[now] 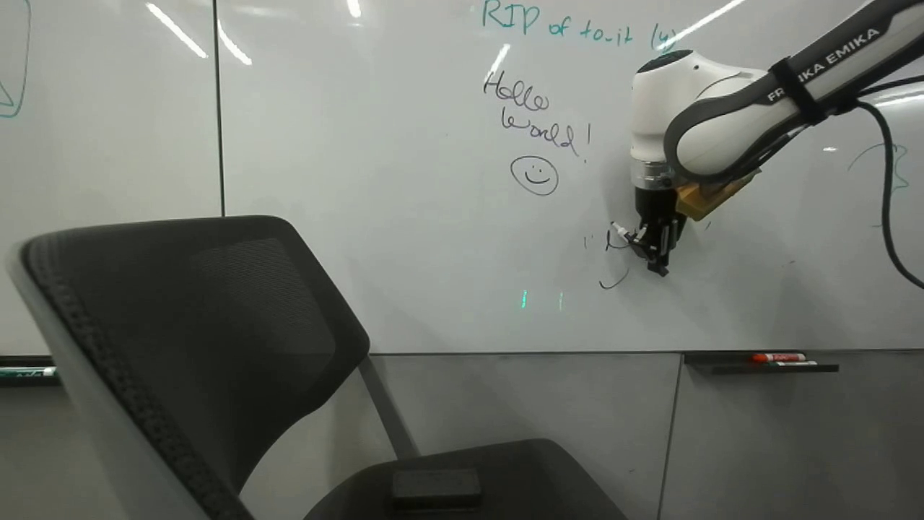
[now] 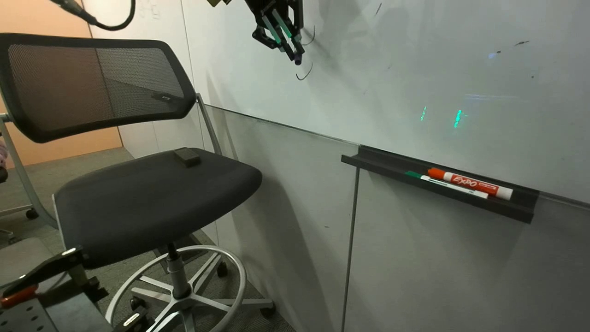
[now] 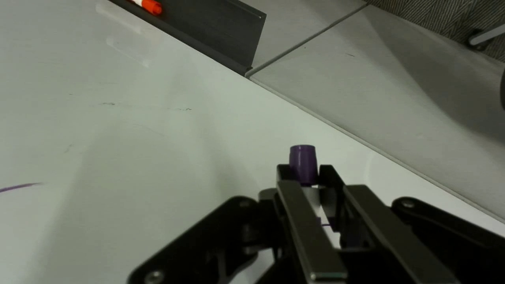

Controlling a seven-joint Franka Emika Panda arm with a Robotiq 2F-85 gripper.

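My gripper (image 1: pixel 662 265) is in front of the whiteboard (image 1: pixel 390 260), shut on a marker with a white body and a purple end (image 3: pixel 303 163). In exterior view 1 the marker's pale end (image 1: pixel 619 230) sticks out to the upper left of the fingers. Short dark strokes are drawn beside the gripper, with a curved stroke (image 1: pixel 615 280) below and to the left. In exterior view 2 the gripper (image 2: pixel 293 52) is at the top, close to the same curve (image 2: pixel 304 74). Whether the marker touches the board cannot be made out.
Handwriting and a smiley face (image 1: pixel 534 175) are on the board to the left. The marker tray (image 2: pixel 381 161) below holds a red marker (image 2: pixel 470 182) and a thin green-capped one (image 2: pixel 453 186). A black chair (image 1: pixel 190 329) stands in front, with a dark block (image 1: pixel 435 488) on its seat.
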